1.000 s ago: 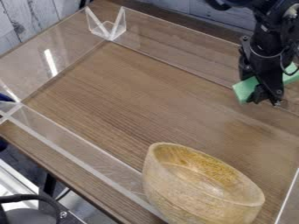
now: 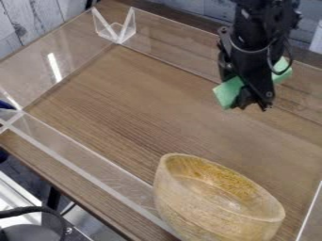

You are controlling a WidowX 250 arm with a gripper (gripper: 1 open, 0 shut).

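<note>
My gripper (image 2: 236,77) is at the upper right, a dark arm reaching down from the top edge, shut on a green object (image 2: 231,92). The green object is partly hidden behind the dark fingers, and a part of it shows to the right of the gripper. It is held above the wooden board. Its exact shape is hard to tell.
A large tan bowl (image 2: 214,198) sits at the bottom right. The wooden surface (image 2: 126,113) is clear in the middle and left. Clear plastic edging runs along the left side, with a small clear piece (image 2: 115,26) at the top left.
My gripper has moved leftward with the green object and now looks larger and higher in the view. The bowl has not moved.
</note>
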